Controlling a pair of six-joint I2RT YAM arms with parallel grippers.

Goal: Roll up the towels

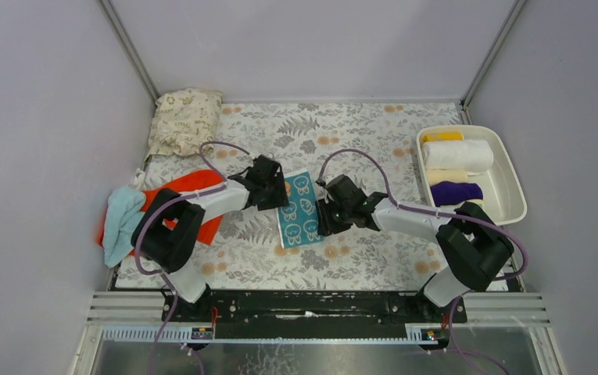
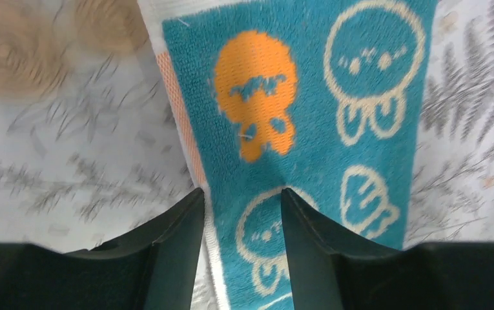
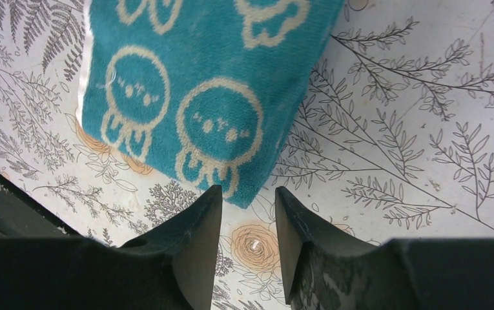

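A teal towel [image 1: 299, 211] with pale animal figures and one orange figure lies folded in a rectangle mid-table. My left gripper hovers over its left long edge, part open, with the white and orange-trimmed edge of the towel showing beneath the gap. Near the opposite long edge, my right gripper [image 1: 323, 217] is also part open. In the right wrist view the towel [image 3: 218, 123] has a corner close to the fingertips of the right gripper, visible between them.
A white bin [image 1: 509, 187] at the right holds several rolled towels. Orange cloth [image 1: 198, 182] and a light blue cloth [image 1: 122, 223] are heaped at the left; a patterned cushion-like bundle [image 1: 186, 121] sits at the back left. Table behind the teal towel is clear.
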